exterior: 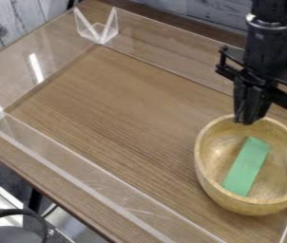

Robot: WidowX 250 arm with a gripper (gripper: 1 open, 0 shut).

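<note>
My black gripper [246,114] hangs at the right, just above the back rim of a tan round bowl [216,176], with its fingers close together and nothing visible between them. A green rectangular block [244,171] lies inside the bowl, tilted diagonally.
The wooden tabletop [108,114] is clear in the middle and left. A small clear plastic piece [97,26] sits at the back left. Dark parts with cables [9,230] are at the bottom left corner.
</note>
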